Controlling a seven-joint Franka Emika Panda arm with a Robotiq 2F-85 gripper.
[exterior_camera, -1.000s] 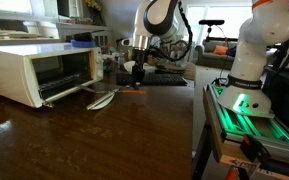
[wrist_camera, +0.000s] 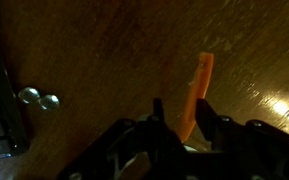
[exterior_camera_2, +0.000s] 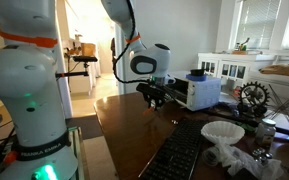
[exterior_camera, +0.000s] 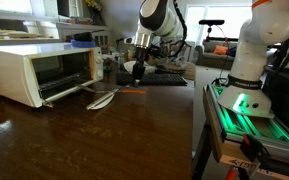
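A slim orange object (exterior_camera: pixel 132 91) lies on the dark wooden tabletop, just in front of and below my gripper (exterior_camera: pixel 137 80). In the wrist view the orange stick (wrist_camera: pixel 198 85) stretches from mid-frame down between the two dark fingertips, nearer the right one. My gripper has a clear gap between its fingers and is open; I see no grip on the stick. Its lower end is hidden by the gripper. The second exterior view has my gripper (exterior_camera_2: pixel 152 98) low over the table.
A white toaster oven (exterior_camera: pixel 59 82) stands left of the gripper, with a pale plate and utensil (exterior_camera: pixel 102 101) in front. A black keyboard (exterior_camera_2: pixel 174 152) and a white bowl (exterior_camera_2: pixel 224 132) lie on the other side. The front of the table is clear.
The arm has shifted slightly while the gripper stays low near the orange stick. The things on the table have not visibly moved.
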